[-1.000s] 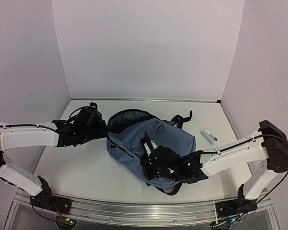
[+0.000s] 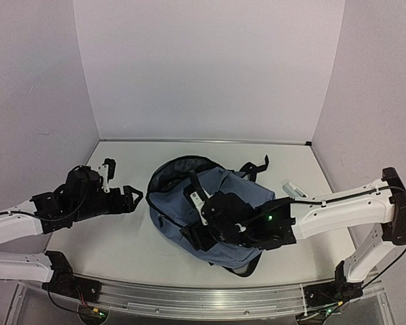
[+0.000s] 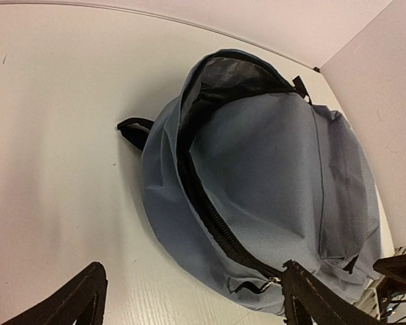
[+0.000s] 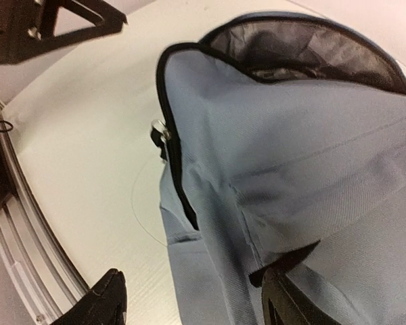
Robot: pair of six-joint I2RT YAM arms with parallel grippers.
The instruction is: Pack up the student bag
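Note:
The blue-grey student bag [image 2: 174,202] lies on the table, its black-zipped mouth gaping toward the back left. Dark lining [image 3: 233,74] shows inside the mouth in the left wrist view; what the bag holds deeper down is hidden. Just left of the bag, my left gripper [image 2: 132,198] is open and empty, its fingers [image 3: 78,298] wide apart. My right gripper [image 2: 197,235] hangs over the bag's front side, also open; in the right wrist view one of its fingers [image 4: 287,305] overlaps the fabric, and contact cannot be judged. A zipper pull [image 4: 161,130] dangles at the bag's edge.
A small white object [image 2: 294,189] lies at the right of the table, partly behind my right arm. A black strap [image 2: 256,167] sticks out at the bag's back. Metal rail [image 2: 210,298] runs along the front edge. Bare table surrounds the bag at left and back.
My left gripper has drawn back from the bag's mouth, leftward and toward the front. The right gripper has shifted slightly left over the bag. The bag is almost unmoved.

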